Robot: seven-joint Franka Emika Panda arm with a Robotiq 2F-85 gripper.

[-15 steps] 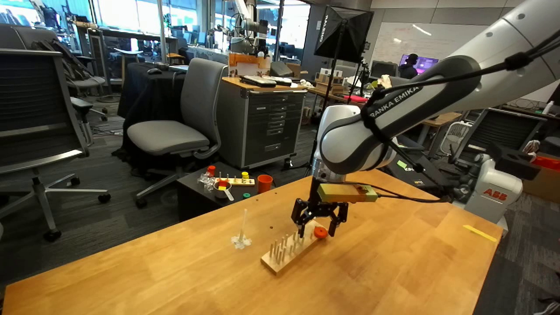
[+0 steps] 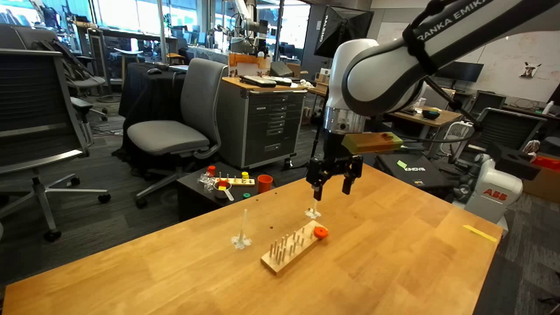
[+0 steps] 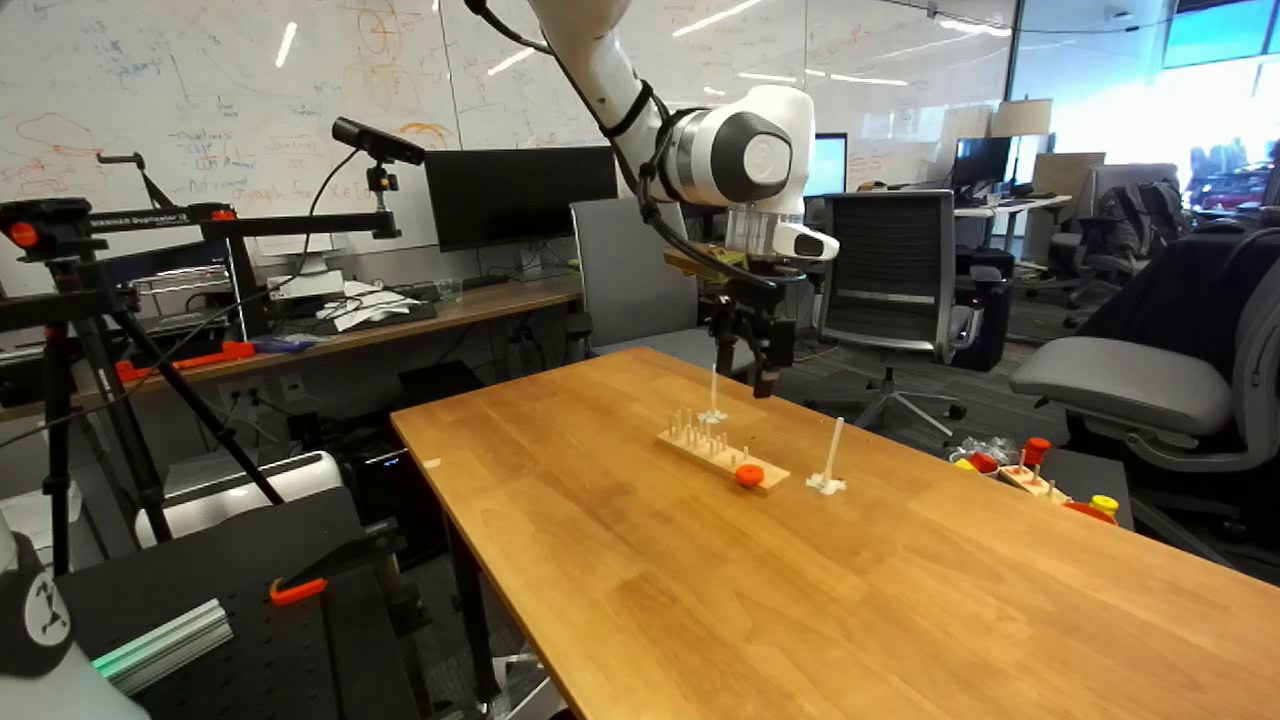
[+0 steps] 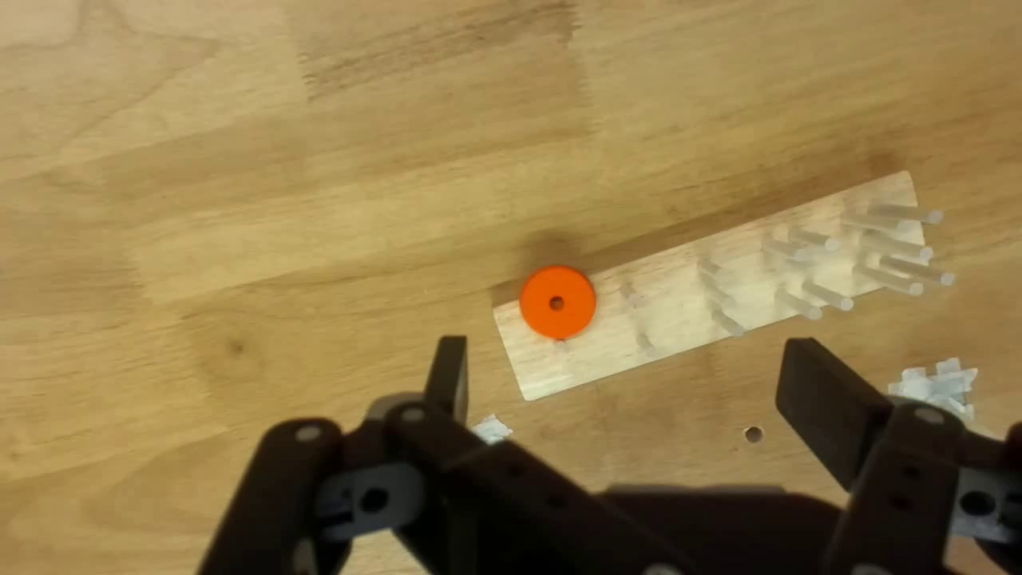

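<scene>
An orange disc with a centre hole (image 4: pixel 557 303) rests at one end of the wooden peg board (image 4: pixel 613 350). Thin upright pegs (image 4: pixel 810 239) stand in groups along the rest of the board. Above the table, clear of board and disc, my gripper (image 2: pixel 331 194) hangs open. In the wrist view its fingers (image 4: pixel 448 378) are wide apart with nothing between them, and the disc shows ahead of the gap. Two tall white rods stand fixed to the table by taped bases, one rod (image 2: pixel 243 225) to the left of the board and the other (image 3: pixel 714 390) at the board's far end.
A low black side table (image 2: pixel 191 197) past the table edge carries an orange cup (image 2: pixel 264 183), a metal cup (image 2: pixel 223 190) and another peg board. Much of the wooden table (image 3: pixel 672 600) is bare. The two rods stick up close to the board.
The arm has risen from just over the disc end of the board, moving up and slightly right. The disc has stayed in place on the board, and the gripper remains open.
</scene>
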